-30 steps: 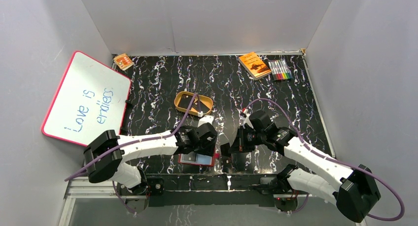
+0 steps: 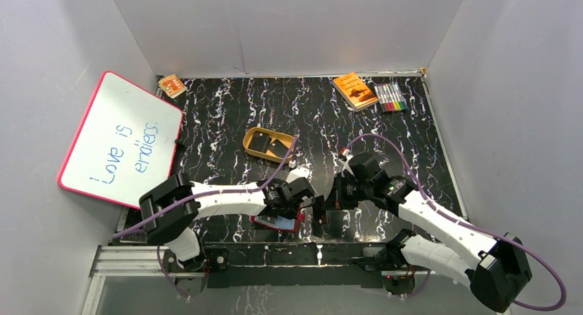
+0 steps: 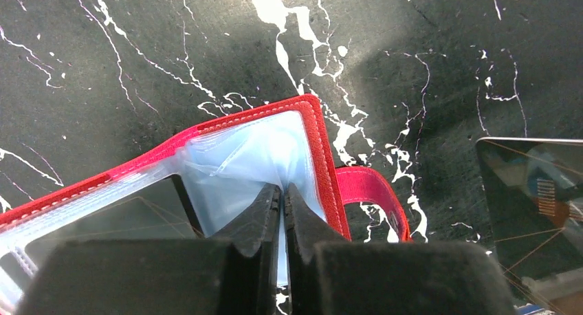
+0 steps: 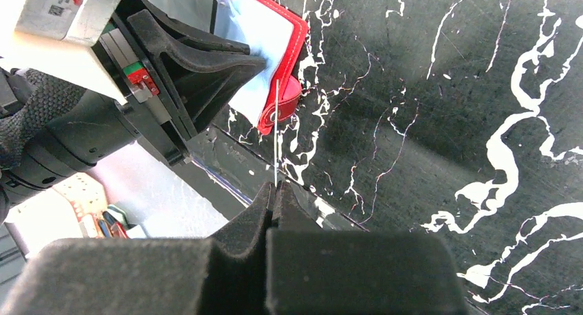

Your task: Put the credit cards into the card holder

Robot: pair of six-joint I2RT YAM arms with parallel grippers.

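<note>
The red-edged card holder (image 3: 326, 165) lies on the table with clear pockets over a pale blue lining. One dark card (image 3: 120, 225) sits in its left part. The tips of my left gripper are shut against the empty clear pocket; its film creases around them, and whether any is pinched I cannot tell. A black card (image 2: 318, 210) is held upright by my right gripper, which is shut on its edge. Edge-on in the right wrist view, that card stands just right of the holder's strap (image 4: 288, 100), apart from it.
A yellow tray (image 2: 249, 147) holding two black cards lies behind the holder. Farther back are an orange book (image 2: 355, 91) and several markers (image 2: 390, 97). A whiteboard (image 2: 124, 136) leans at the left. The yellow tray is near the middle of the table.
My left gripper has moved right over the holder, whose left side has shifted slightly. My right gripper, with the black card, has edged a little to the right.
</note>
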